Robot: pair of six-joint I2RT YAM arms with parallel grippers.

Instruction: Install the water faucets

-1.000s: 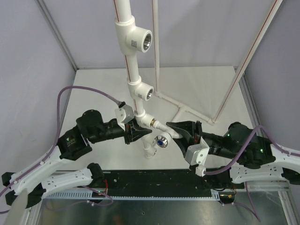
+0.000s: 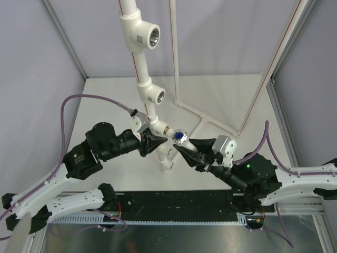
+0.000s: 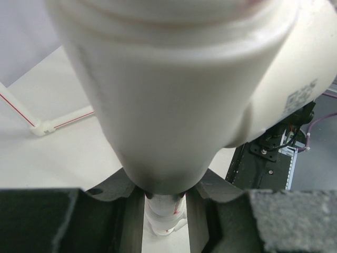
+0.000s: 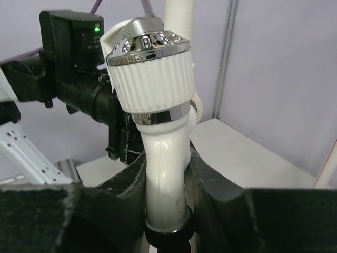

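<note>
My left gripper (image 2: 157, 141) is shut on the white vertical pipe (image 3: 166, 208) just under a tee fitting (image 3: 158, 89), which fills much of the left wrist view. My right gripper (image 2: 190, 158) is shut on a white faucet (image 4: 163, 168); its ribbed knob with chrome cap (image 4: 150, 79) faces up. In the top view the faucet meets the lowest visible side fitting (image 2: 160, 126) at a brass end; whether it is seated cannot be told.
Two higher tees with open metal sockets (image 2: 154, 37) sit on the pipe. A thin pipe frame (image 2: 221, 125) stands on the white board (image 2: 100, 137) behind; grey walls enclose both sides.
My right gripper has turned the faucet, bringing its knob from the front up to on top. The pipe stack has shifted slightly left; my left gripper stays on it.
</note>
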